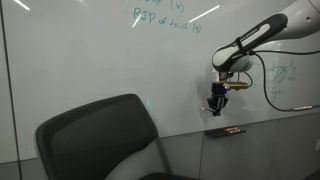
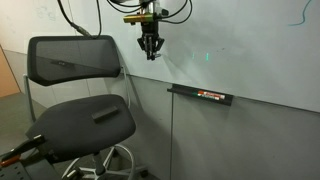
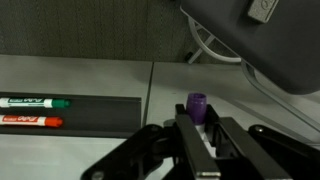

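Note:
A marker with a purple end (image 3: pixel 197 103) and a pale body is held in my gripper, which is shut on it. Much of the marker's body is hidden behind the black fingers. In exterior view 1 the gripper (image 1: pixel 216 106) hangs in front of the lower whiteboard (image 1: pixel 100 60), above and left of the marker tray (image 1: pixel 225 132). Exterior view 2 has the gripper (image 2: pixel 151 47) right of the chair's backrest, near the board's lower edge.
Green and red markers (image 3: pixel 32 121) lie on the black tray (image 3: pixel 100 110). A black office chair (image 2: pixel 75 135) stands nearby, with a small block-like object (image 2: pixel 106 113) on its seat. Whiteboard space left of the arm has green writing on it.

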